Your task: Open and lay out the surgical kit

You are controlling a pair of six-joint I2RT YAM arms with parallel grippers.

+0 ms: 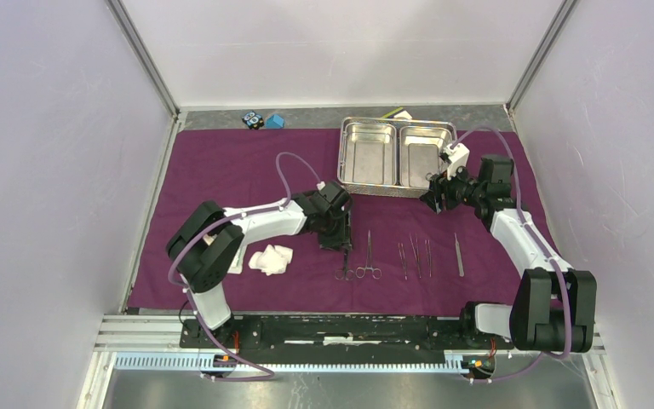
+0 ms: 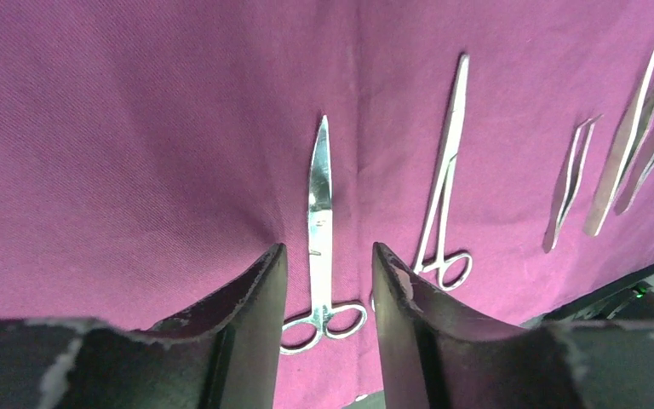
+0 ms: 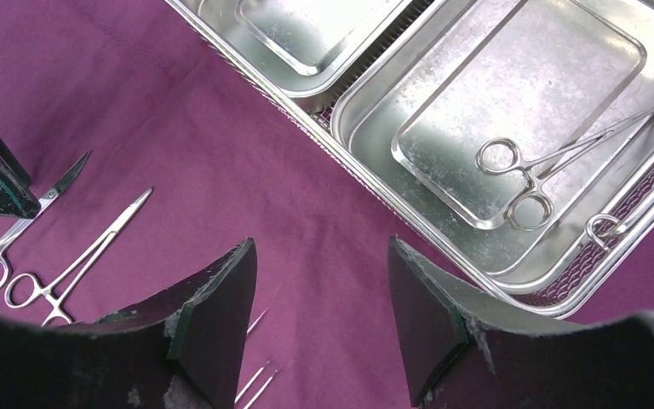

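Note:
Scissors (image 2: 320,256) lie on the purple cloth directly beneath my left gripper, which is part open with nothing between its fingers. A clamp (image 2: 439,187) and several tweezers (image 2: 605,196) lie in a row to their right, with a scalpel (image 1: 460,260) farther right in the top view. My right gripper stands open above the cloth at the front edge of the steel tray (image 3: 366,179). A ringed instrument lies in that tray's right compartment. A white gauze bundle (image 1: 271,260) rests left of the scissors.
The left compartment (image 1: 369,153) shows bare. Small blue objects (image 1: 274,121) sit behind the cloth at the back left. The cloth's upper left area is clear. White walls bound both sides.

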